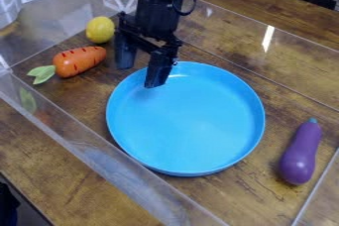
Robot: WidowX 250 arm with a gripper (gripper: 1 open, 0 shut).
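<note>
The black gripper [143, 63] hangs open at the top centre of the camera view, over the back left edge of a blue plate [184, 121]. A toy carrot [79, 60] with green leaves lies to its left. Behind the carrot is a yellow object [99, 29], perhaps a lemon. A purple eggplant [299, 156] lies at the right, apart from the plate. The plate is empty.
The wooden surface [252, 42] is clear at the back right. Clear plastic or glass walls run along the left and right edges.
</note>
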